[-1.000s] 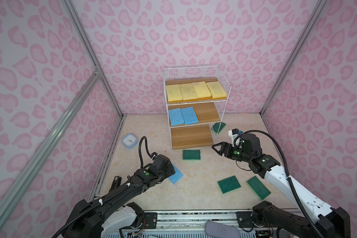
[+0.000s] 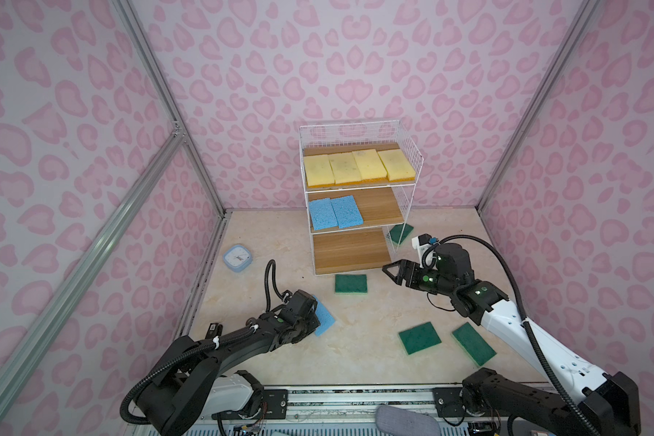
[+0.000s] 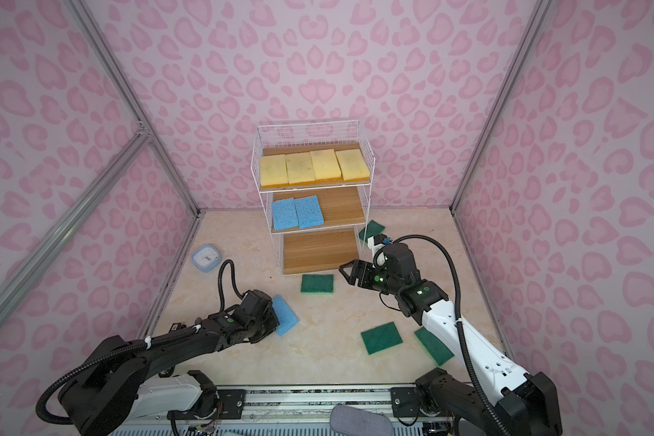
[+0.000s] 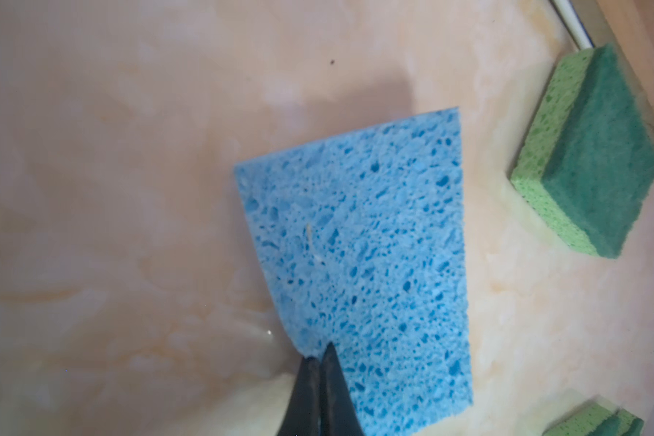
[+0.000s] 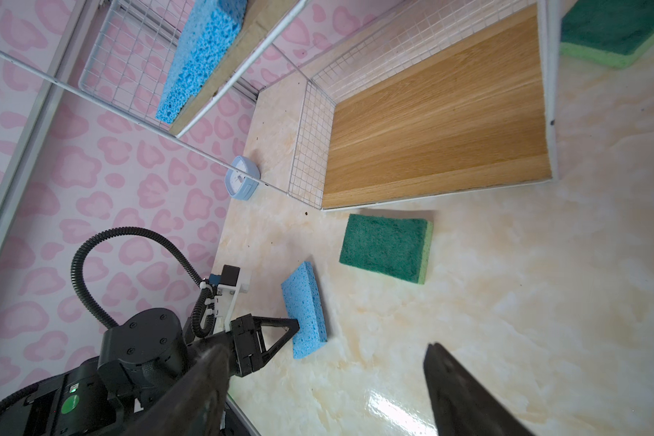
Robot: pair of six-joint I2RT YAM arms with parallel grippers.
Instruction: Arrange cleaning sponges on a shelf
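A wire shelf with wooden boards holds several yellow sponges (image 2: pixel 345 168) on top and two blue sponges (image 2: pixel 346 211) on the middle board; the bottom board (image 2: pixel 348 249) is bare. A loose blue sponge (image 4: pixel 363 261) lies on the floor, with my left gripper shut at its left edge, fingertips touching it. My right gripper is open and empty above the floor, right of the shelf front. Green sponges lie on the floor: one (image 2: pixel 351 283) before the shelf, two (image 2: pixel 419 337) at front right, one (image 2: pixel 400 233) behind the shelf's right side.
A small blue-rimmed clock (image 2: pixel 237 257) sits at the left. Walls close in on the sides. The floor between the two arms and left of the shelf is mostly clear.
The left arm has shifted slightly at the loose blue sponge, its upper arm rising. The right gripper has moved slightly left. The sponges on the shelf are unchanged.
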